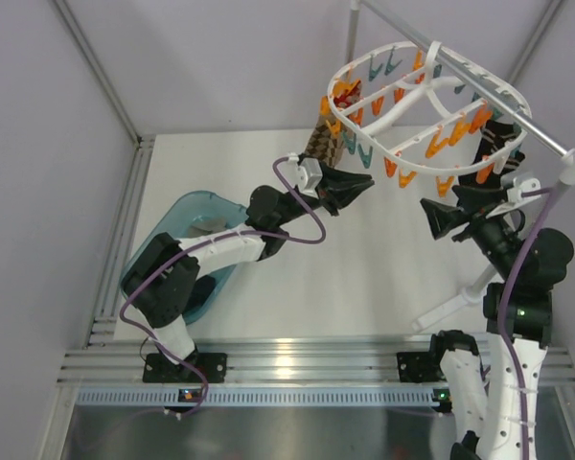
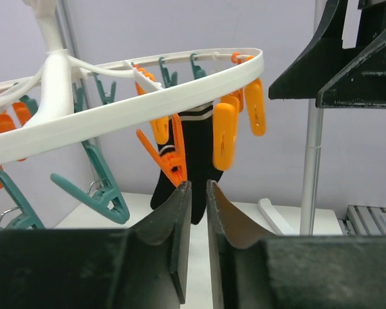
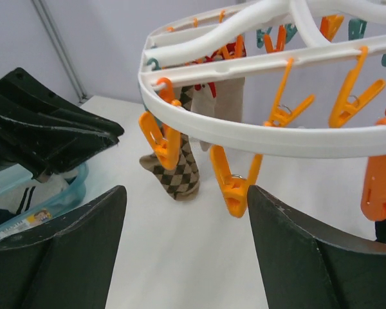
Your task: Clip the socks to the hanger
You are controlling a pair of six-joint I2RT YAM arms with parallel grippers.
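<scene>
The white round hanger (image 1: pixel 393 144) hangs at top right, ringed with orange and teal clips. Socks are on it: a patterned brown one (image 3: pixel 174 177) at the back left, a black one with white stripes (image 2: pixel 196 148) at the right. My left gripper (image 1: pixel 359 187) is left of the ring, below its rim, empty, its fingers a narrow gap apart in the left wrist view, facing orange clips. My right gripper (image 1: pixel 439 216) stands open below the ring's right front, empty, with orange clips ahead of it in the right wrist view.
A blue basin (image 1: pixel 196 201) with more items sits on the left of the table, partly behind the left arm. A white stand pole (image 1: pixel 565 177) rises at the right. The middle of the table (image 1: pixel 355 278) is clear.
</scene>
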